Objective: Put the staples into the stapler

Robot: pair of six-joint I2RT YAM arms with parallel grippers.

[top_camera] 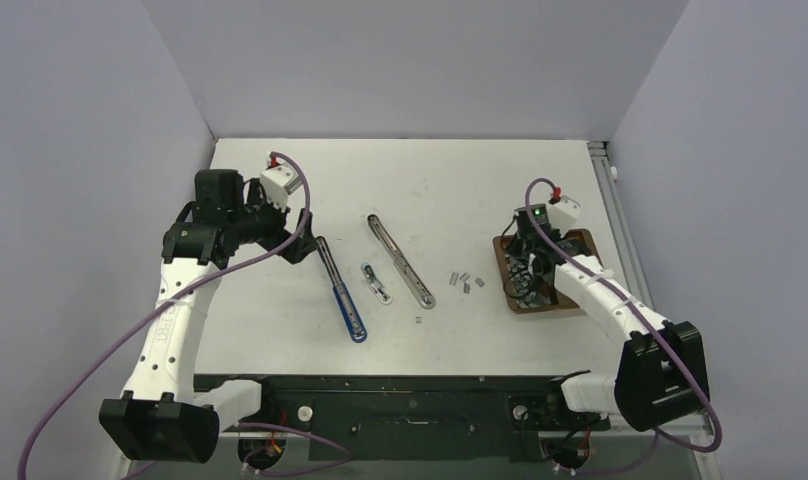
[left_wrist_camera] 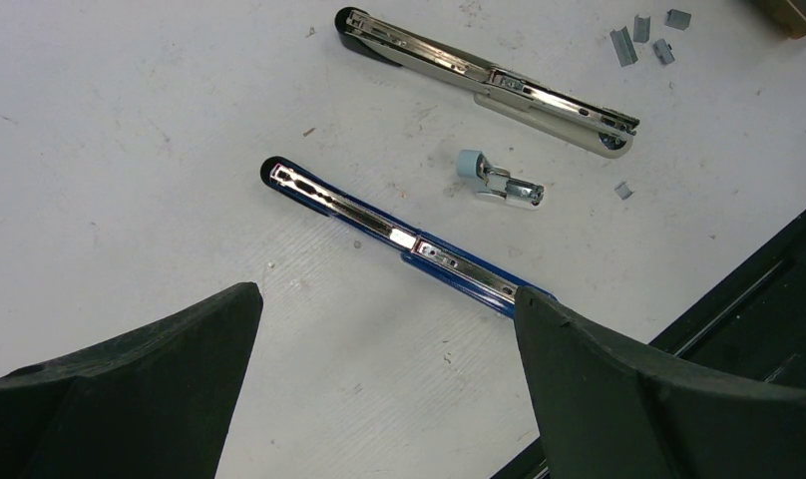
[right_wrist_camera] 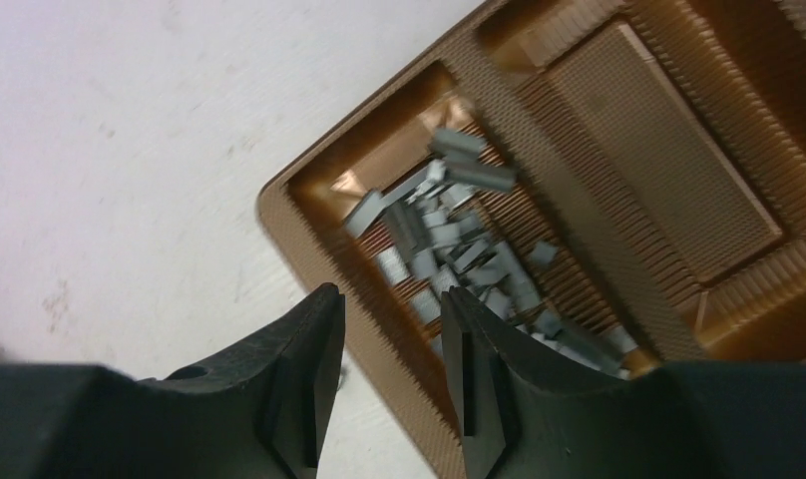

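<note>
Three staplers lie opened on the white table: a blue one point(left_wrist_camera: 459, 269), a long grey one point(left_wrist_camera: 449, 62) and a small one point(left_wrist_camera: 519, 193). Several loose staple strips point(left_wrist_camera: 623, 48) lie right of them. My left gripper is open above the table near the blue stapler, empty. My right gripper hangs over the left compartment of a brown tray, which holds many grey staple strips point(right_wrist_camera: 409, 230); its fingers are open, with nothing clearly between them.
The tray point(top_camera: 570, 305) stands at the table's right, its right compartment bare in the right wrist view. The back and left of the tabletop point(top_camera: 430, 170) are clear.
</note>
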